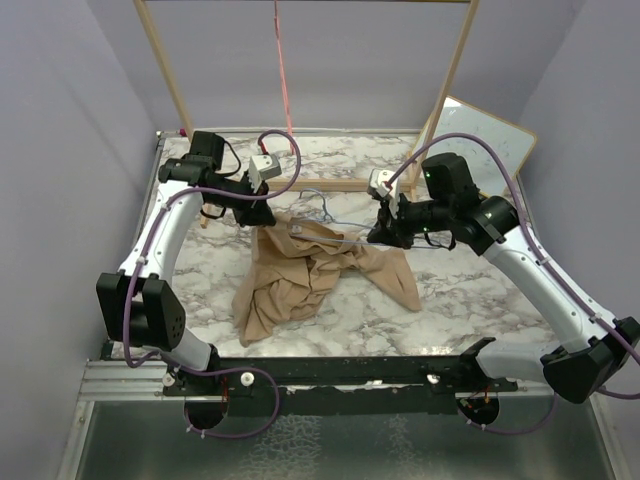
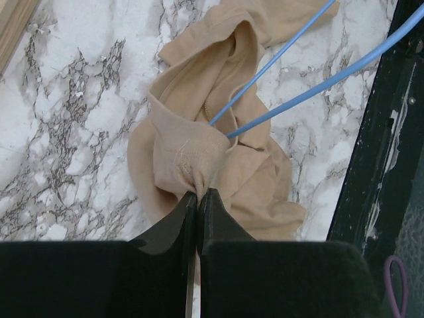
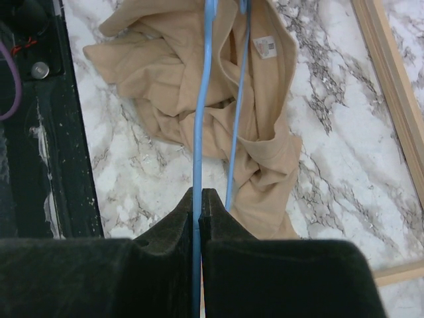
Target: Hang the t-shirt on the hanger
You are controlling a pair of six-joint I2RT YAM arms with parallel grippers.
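Observation:
The tan t-shirt [image 1: 285, 280] lies crumpled on the marble table. My left gripper is shut on a bunched edge of it, seen at the fingers in the left wrist view. My right gripper is shut on the blue wire hanger [image 3: 197, 146], which reaches across the shirt toward the left gripper. In the left wrist view, the hanger's far end [image 2: 242, 130] goes in among the raised folds of the shirt.
A wooden frame [image 1: 450, 60] with a pink cord [image 1: 283, 80] spans the back. A whiteboard [image 1: 490, 135] leans at the back right. The table's front is edged by a dark rail [image 1: 330, 370].

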